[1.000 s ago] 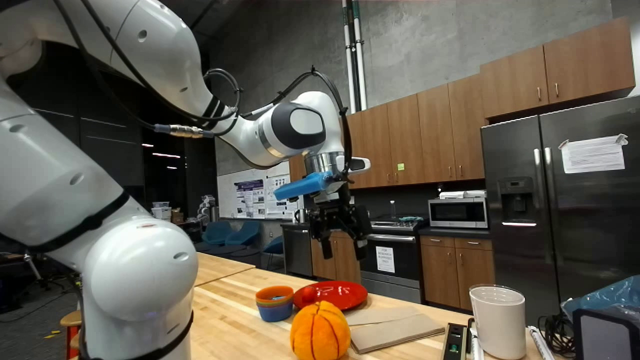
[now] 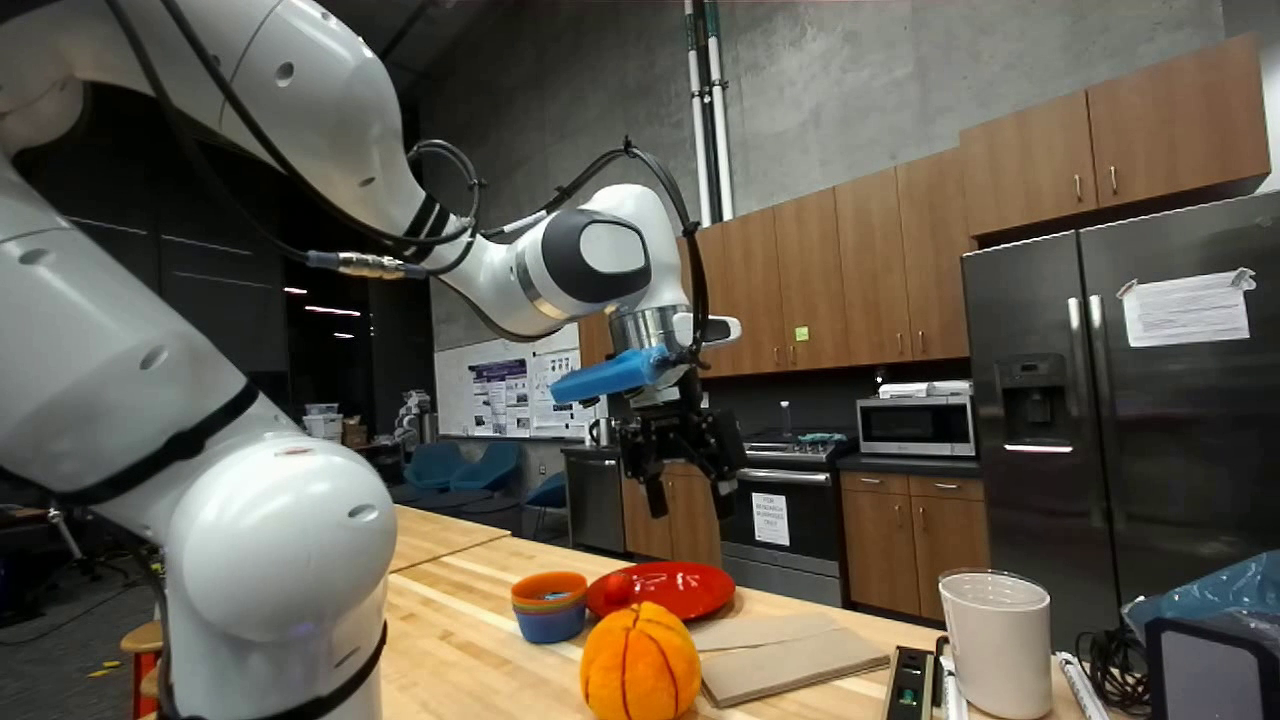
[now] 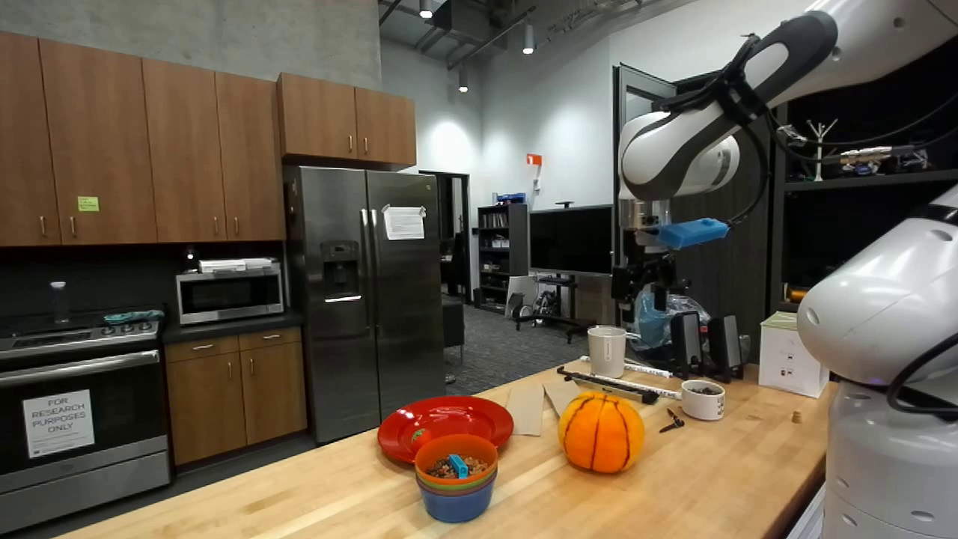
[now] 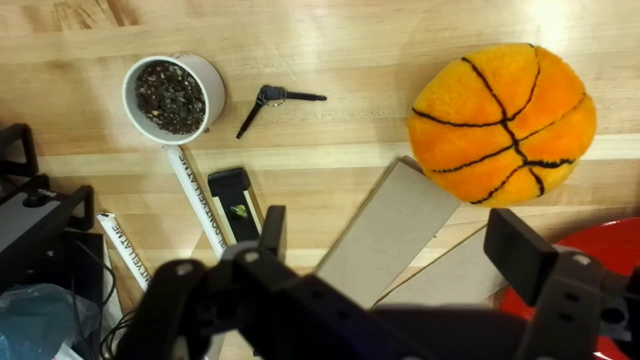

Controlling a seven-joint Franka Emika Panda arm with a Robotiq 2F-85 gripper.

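My gripper (image 2: 691, 506) hangs well above the wooden table, its fingers wide apart. In the wrist view the two dark fingers (image 4: 519, 255) stand far from each other, with only table and cardboard showing below the gap. A plush orange basketball (image 4: 502, 125) rests on the table, apart from the gripper. Beyond it lies a red plate (image 3: 446, 415) with a small red item (image 2: 618, 587) on it. Stacked coloured bowls (image 3: 456, 477) stand beside the plate; the top orange one holds small bits and a blue piece (image 3: 458, 466).
Flat cardboard pieces (image 4: 390, 231) lie near the ball. A white mug (image 4: 210, 99) holding dark bits, black keys-like tools (image 4: 271, 96), a black level-like bar (image 4: 235, 201), printed white sticks (image 4: 193, 195) and a tall white cup (image 3: 607, 351) crowd one end. The table's front holds the ball, the level-like bar and the tall cup.
Almost nothing differs; the arm's end may have shifted very slightly. The objects on the table stay where they were.
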